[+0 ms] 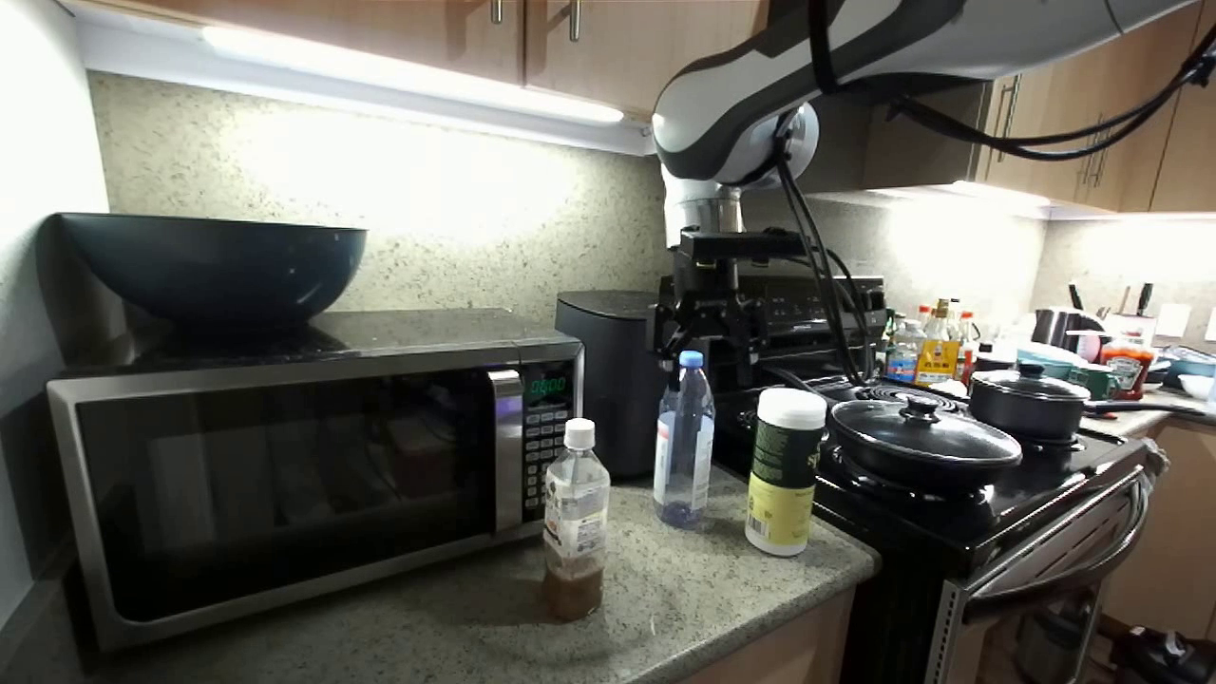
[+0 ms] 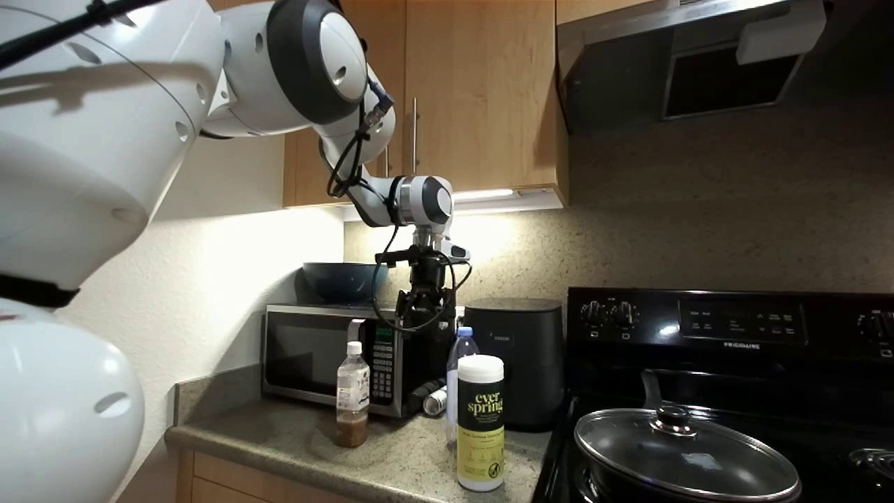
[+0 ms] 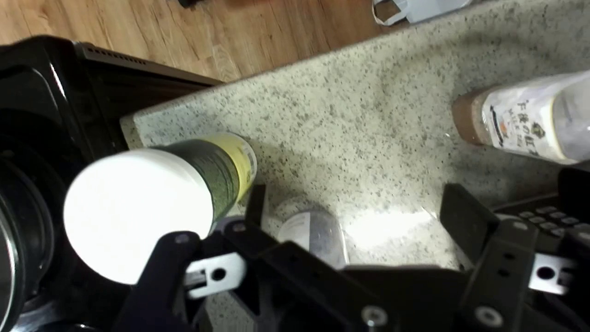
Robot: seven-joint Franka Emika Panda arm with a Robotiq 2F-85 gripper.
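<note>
My gripper (image 1: 709, 351) hangs open at the cap level of a clear bottle with a blue cap (image 1: 686, 456). In the wrist view the fingers (image 3: 464, 221) are wide apart, and the lower part of that bottle (image 3: 316, 235) shows between them, nearer the left one; its top is hidden by the gripper. Contact with the bottle cannot be made out. A white-lidded wipes canister (image 1: 787, 473) stands upright to its right. Another bottle, white-capped with brown liquid at the bottom (image 1: 576, 524), stands in front of the microwave.
The microwave (image 1: 296, 490) fills the counter's left, a dark bowl (image 1: 217, 268) on top. A black appliance (image 2: 515, 360) stands behind the blue-capped bottle. The stove with a lidded pan (image 1: 923, 439) lies right. Bare counter (image 1: 684, 593) runs along the front edge.
</note>
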